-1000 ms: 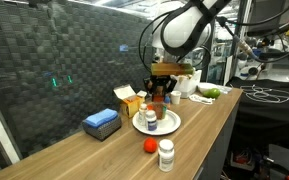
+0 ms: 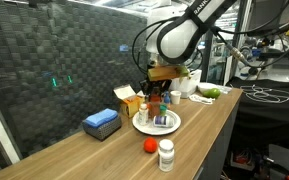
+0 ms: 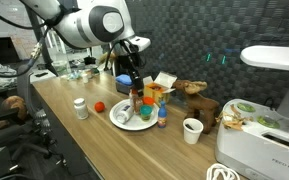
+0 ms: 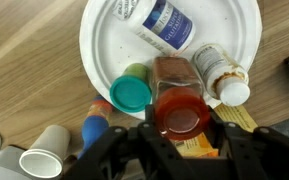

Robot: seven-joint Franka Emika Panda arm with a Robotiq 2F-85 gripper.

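In the wrist view my gripper is shut on an orange-capped bottle [image 4: 181, 112]. That bottle is upright above the white plate [image 4: 106, 55]; whether its base touches the plate cannot be told. Beside it a white bottle with a blue label [image 4: 162, 24] lies on its side on the plate. Another white-capped bottle [image 4: 224, 75] lies close on the other side, and a teal-capped bottle [image 4: 131, 90] stands near it. From the side, the gripper [image 2: 155, 91] hangs over the plate with the orange bottle [image 3: 133, 103] below it.
Near the plate are a red tomato [image 2: 150, 145], a white jar [image 2: 166, 155], a yellow box [image 2: 127, 101] and a blue-black box [image 2: 102, 124]. A blue bottle [image 3: 162, 112] and a white cup [image 3: 192, 130] stand beyond the plate. The wooden table's [image 2: 94, 157] near-left stretch is clear.
The white bottle with the blue label stood upright on the plate a second ago and now lies on its side. My gripper has shifted slightly left.
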